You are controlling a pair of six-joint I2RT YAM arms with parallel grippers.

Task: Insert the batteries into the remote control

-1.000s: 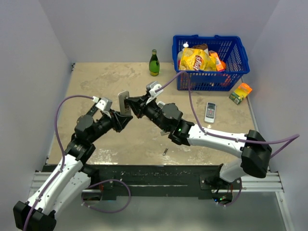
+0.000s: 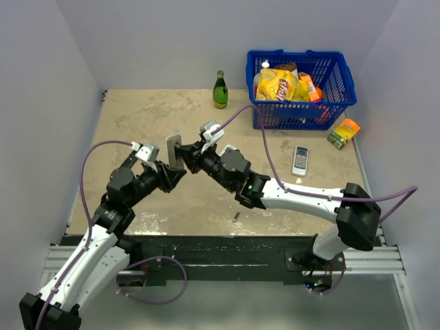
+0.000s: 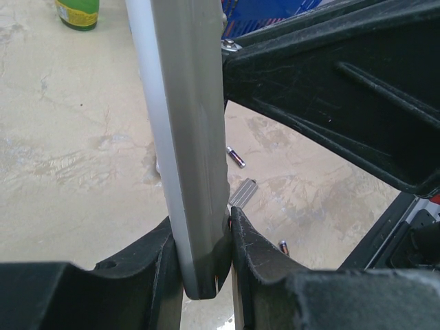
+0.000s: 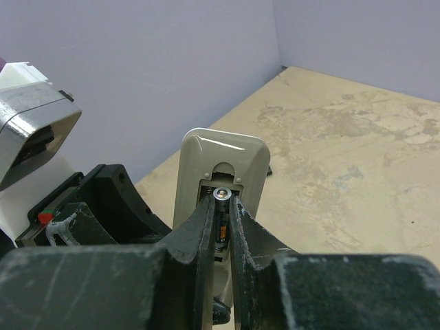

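A pale grey remote control stands upright in the air, its lower end pinched by my left gripper. In the left wrist view the remote is seen edge-on between the dark fingers. My right gripper is shut on a small battery, held end-on at the remote's open battery compartment. How far the battery sits inside is hidden by the fingers. Another battery and one more battery lie loose on the table, near a grey flat piece.
A blue basket full of packages stands at the back right, a green bottle at the back middle. Behind the right arm lie a grey handset and a yellow-green packet. The table's front left is clear.
My right gripper has shifted slightly left and down in the top view, against the remote. The remote and left gripper have moved a little to the left with it.
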